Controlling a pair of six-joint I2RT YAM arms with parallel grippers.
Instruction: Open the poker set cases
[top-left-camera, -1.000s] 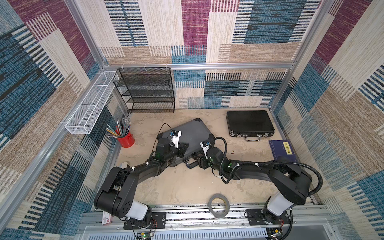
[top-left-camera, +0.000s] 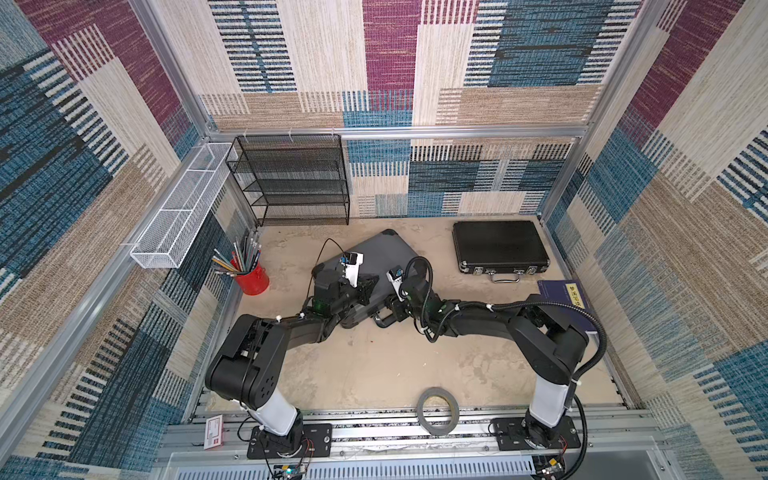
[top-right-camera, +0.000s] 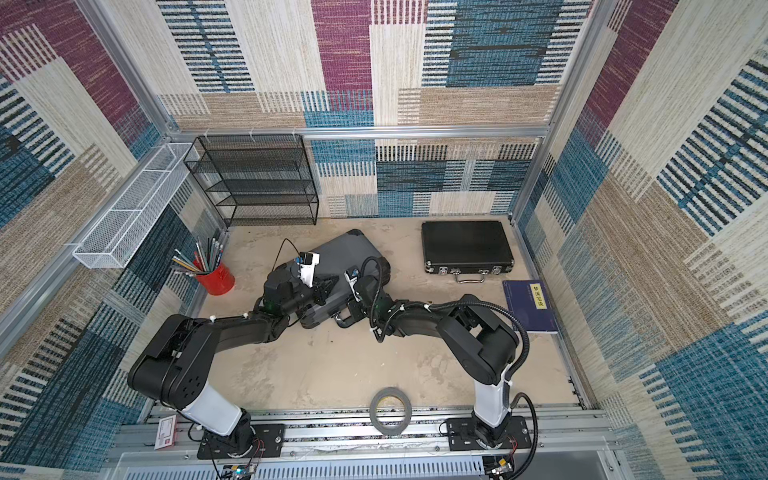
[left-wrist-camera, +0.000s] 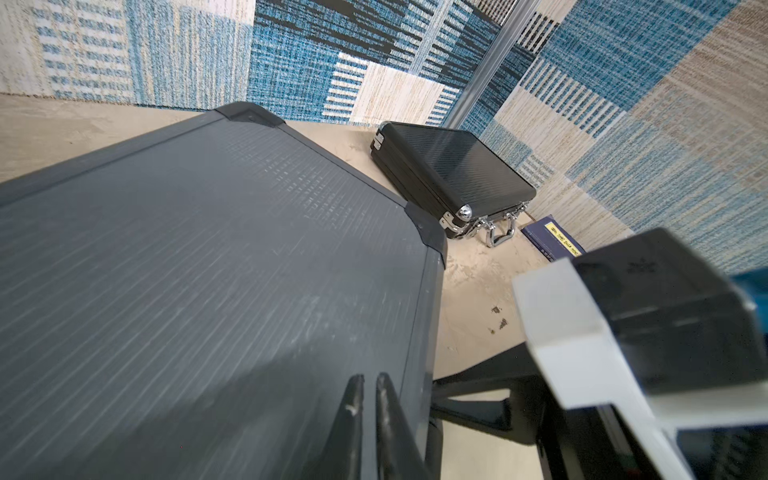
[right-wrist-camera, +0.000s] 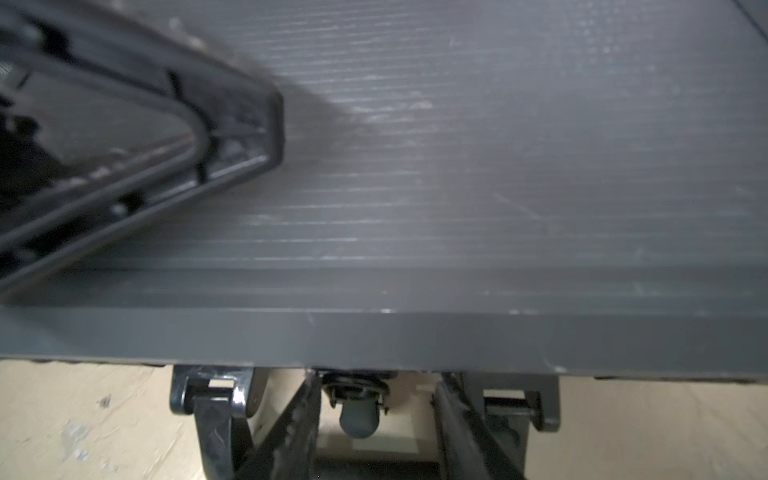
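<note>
A closed grey case (top-left-camera: 381, 249) lies at an angle in the middle of the table, partly covered by both arms. In the left wrist view my left gripper is over its lid near the front edge, its fingers slightly apart with nothing between them. My right gripper stands open at the front edge, its fingers on either side of a small latch (right-wrist-camera: 359, 412) between the handle mounts. Part of the handle (right-wrist-camera: 376, 470) shows below. The second case, black and closed (top-left-camera: 500, 244), sits at the back right, its handle (top-left-camera: 505, 280) facing front.
A red pencil cup (top-left-camera: 253, 280) stands at the left and a dark blue book (top-left-camera: 566, 297) at the right. A grey tape roll (top-left-camera: 437, 411) lies at the front edge. Behind is a black wire rack (top-left-camera: 289, 180). The table's front middle is clear.
The grey case has shifted slightly back and left. My right gripper has moved left and back along its front edge; my left forearm has shifted while its gripper stays over the lid.
</note>
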